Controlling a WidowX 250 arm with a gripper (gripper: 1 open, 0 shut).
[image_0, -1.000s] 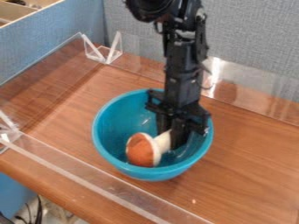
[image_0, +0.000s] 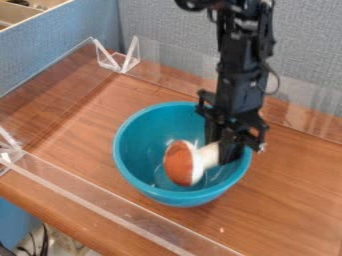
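Observation:
A teal plastic bowl (image_0: 142, 178) sits on the wooden table. Inside it lies a toy with an orange end (image_0: 181, 163) and a pale, elongated part reaching right toward my black gripper (image_0: 229, 143). The gripper reaches down into the bowl's right side, shut on the pale part of the toy, whose far end is hidden by the fingers.
Bare table (image_0: 287, 200) lies to the right and at the upper left of the bowl. Clear plastic strips edge the table, with white brackets at the upper left and left. A grey padded wall stands behind, a blue panel at left.
My gripper and arm have moved slightly right and up from their earlier position. The toy and bowl have shifted a little rightward with them.

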